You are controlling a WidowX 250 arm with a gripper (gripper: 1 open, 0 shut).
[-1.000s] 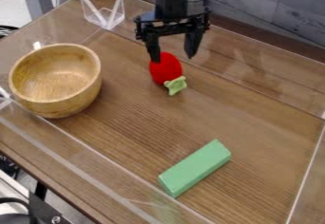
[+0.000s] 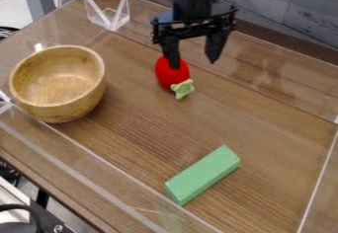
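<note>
A red object [image 2: 172,74] with a yellow-green tip lies on the wooden table [image 2: 264,109], upper middle. My black gripper [image 2: 189,41] hangs over the table just behind and above it, its fingers spread open and not around the red object.
A wooden bowl [image 2: 55,91] sits at the left. A green block [image 2: 203,178] lies at the front right. A clear wire-like holder [image 2: 109,12] stands at the back left. The right of the table behind the green block is clear.
My gripper has shifted slightly to the right from its position over the red object a second ago. The red object looks essentially in place.
</note>
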